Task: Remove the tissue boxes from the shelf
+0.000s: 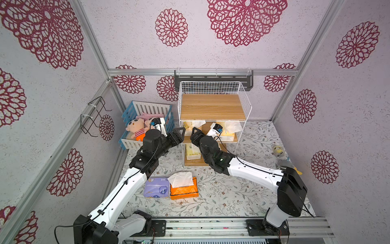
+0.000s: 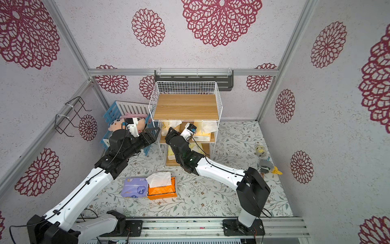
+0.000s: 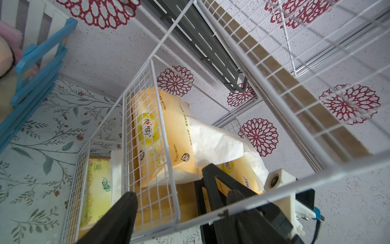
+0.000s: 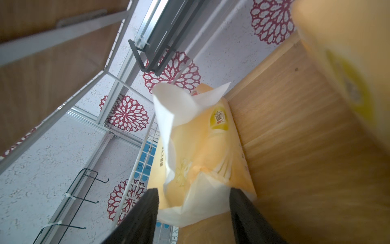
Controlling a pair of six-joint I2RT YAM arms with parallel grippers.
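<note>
On the middle shelf board, an orange-yellow tissue pack (image 4: 195, 154) stands at the left with white tissue sticking out. My right gripper is open before its near end, a finger on either side; contact cannot be told. A second yellow pack (image 1: 226, 130) sits at the right of that board. Yellow packs (image 1: 193, 152) stand on the lower level, partly hidden by the right arm. At the left front of the white wire shelf (image 3: 150, 203), my left gripper is shut on its frame.
A purple pack (image 1: 156, 187) and an orange tissue pack (image 1: 184, 191) lie on the table in front. A blue-white basket (image 1: 168, 107) with dolls stands left of the shelf. Toys (image 1: 280, 152) lie far right. The table's front right is mostly clear.
</note>
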